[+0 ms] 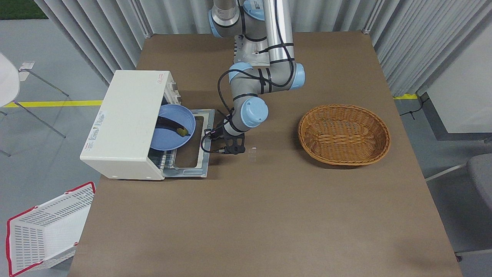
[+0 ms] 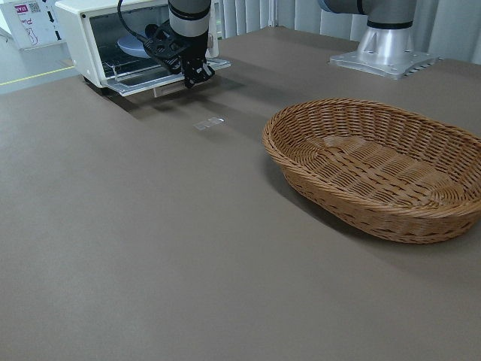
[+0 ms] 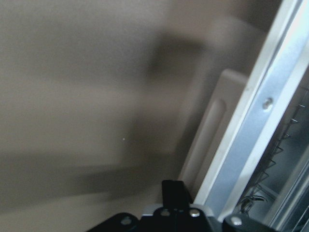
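A white toaster oven (image 1: 122,124) lies with its door (image 1: 188,171) folded down toward the right. A blue plate (image 1: 171,142) holding an eggplant (image 1: 169,124) sits at the opening. My gripper (image 1: 230,145) is low at the door's outer edge, and in the left view the gripper (image 2: 197,71) is beside that edge. In the wrist view the black gripper tip (image 3: 173,195) is against or very close to the door's metal rim (image 3: 256,125); whether the fingers are open or shut is unclear.
An oval wicker basket (image 1: 343,136) stands on the right of the brown table (image 1: 258,217), whose front and middle are clear. A white crate with red rim (image 1: 41,235) is on the floor at front left.
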